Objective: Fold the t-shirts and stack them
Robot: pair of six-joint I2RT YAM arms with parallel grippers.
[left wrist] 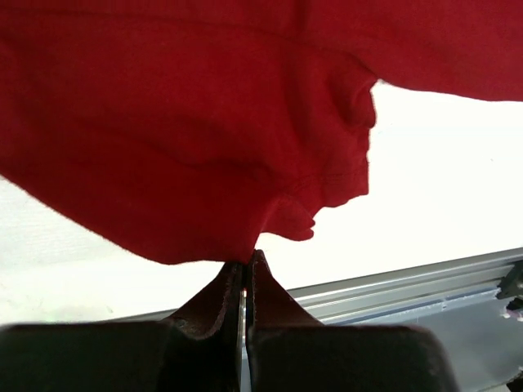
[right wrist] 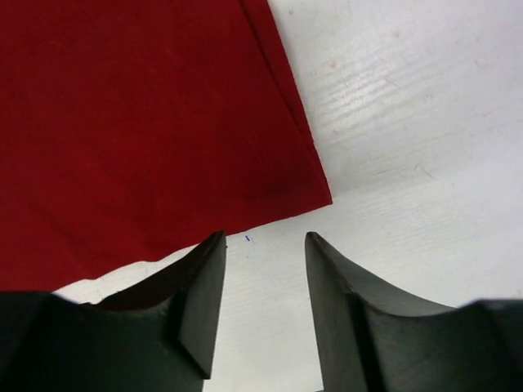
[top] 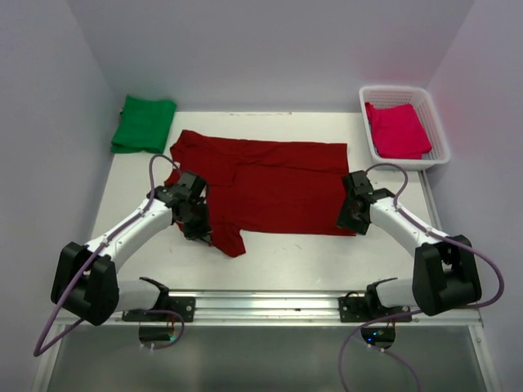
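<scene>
A dark red t-shirt (top: 286,196) lies spread across the middle of the table. My left gripper (top: 200,235) is shut on its near-left sleeve, pinching the fabric edge (left wrist: 270,212) between its fingertips. My right gripper (top: 353,227) is open above the shirt's near right corner, which shows just beyond its fingers (right wrist: 196,294) in the right wrist view, with nothing between them. A folded green shirt (top: 143,126) lies at the back left, and a pink one (top: 396,131) is in the white basket.
The white basket (top: 437,126) stands at the back right. Bare white table (top: 298,265) shows along the front, above the metal rail. Grey walls bound the table at the back and sides.
</scene>
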